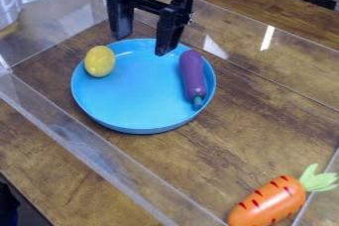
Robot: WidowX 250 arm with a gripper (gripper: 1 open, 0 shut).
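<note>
My black gripper [143, 27] hangs open at the top centre, over the back part of a round blue plate [139, 101], with nothing seen between its fingers. On the plate a yellow potato-like toy [99, 61] lies at the left and a purple eggplant toy [192, 76] at the right. An orange carrot toy [265, 204] with a green top lies on the wooden table at the lower right.
The wooden table [252, 121] is otherwise clear to the right of the plate and in front of it. Transparent strips or walls run along the left and right edges.
</note>
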